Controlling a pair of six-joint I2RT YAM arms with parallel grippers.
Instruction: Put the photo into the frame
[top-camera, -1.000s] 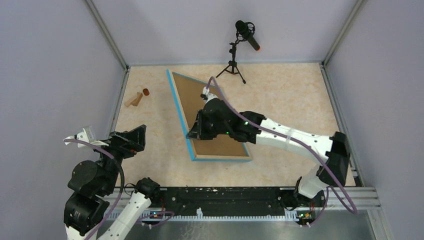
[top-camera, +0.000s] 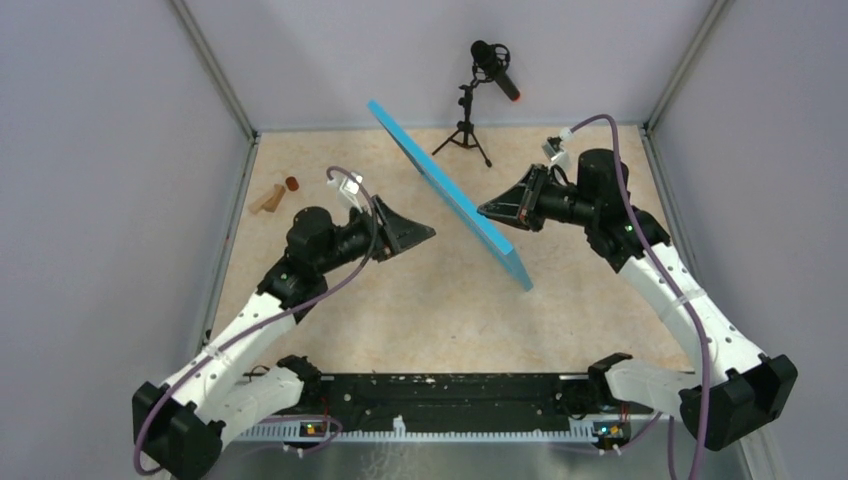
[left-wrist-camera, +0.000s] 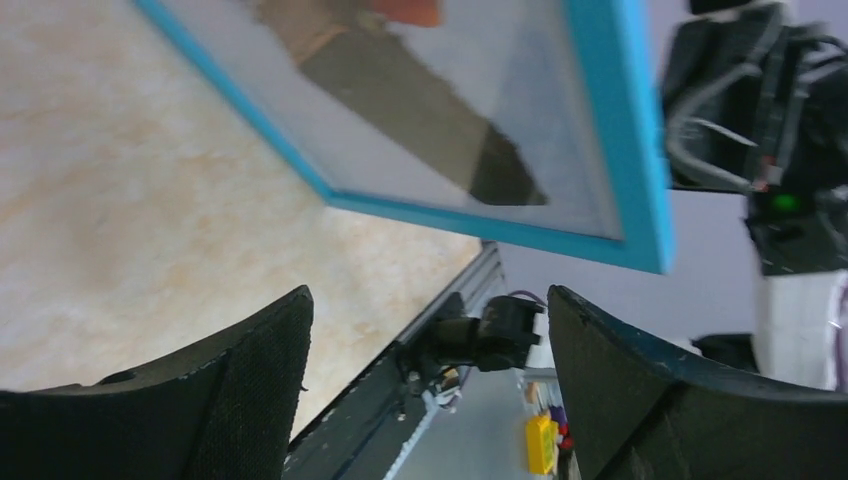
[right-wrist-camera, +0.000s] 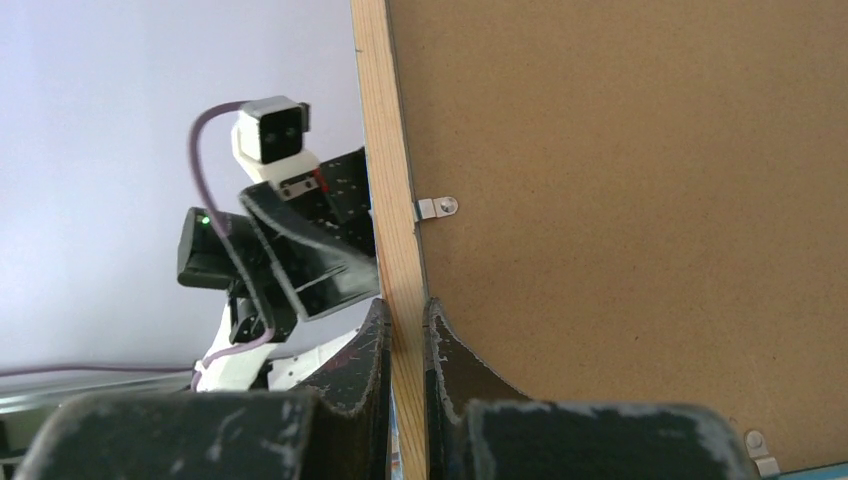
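Note:
A large blue frame (top-camera: 450, 195) is held tilted up on its edge in the middle. My right gripper is shut on its wooden back rim, beside a brown backing board (right-wrist-camera: 620, 200) with small metal clips (right-wrist-camera: 437, 207). In the left wrist view the blue frame (left-wrist-camera: 618, 120) shows its front, with grey glass or lining and darker shapes behind or reflected in it. My left gripper stands open, facing the frame's front from a short way off, nothing between its fingers.
A microphone on a tripod (top-camera: 465, 125) stands at the back. Wooden pieces (top-camera: 268, 198) and a small brown cylinder (top-camera: 292, 184) lie at the left. The table around the frame (top-camera: 330, 310) is largely clear.
The right arm has swung right, lifting the frame from lying back-up to standing tilted. The left arm has moved from the front left up toward the frame.

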